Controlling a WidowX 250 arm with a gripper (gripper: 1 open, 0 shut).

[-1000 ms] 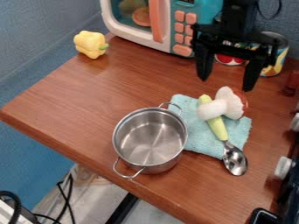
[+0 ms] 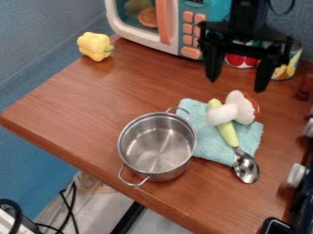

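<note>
My black gripper (image 2: 237,69) hangs at the upper right in front of the cans, open, its fingers apart with nothing seen between them. Below it a light blue cloth (image 2: 191,111) holds a white and red toy and a metal spoon (image 2: 244,166) with a yellow handle. A steel pot (image 2: 156,151) stands left of the cloth, near the table's front edge.
A toy microwave (image 2: 153,23) stands at the back, a yellow toy (image 2: 95,46) at the back left, cans (image 2: 283,67) behind the gripper. Dark equipment lines the right edge. The table's left middle (image 2: 80,110) is clear.
My gripper has shifted slightly over the last second, staying high at the upper right. The objects on the table have not visibly moved.
</note>
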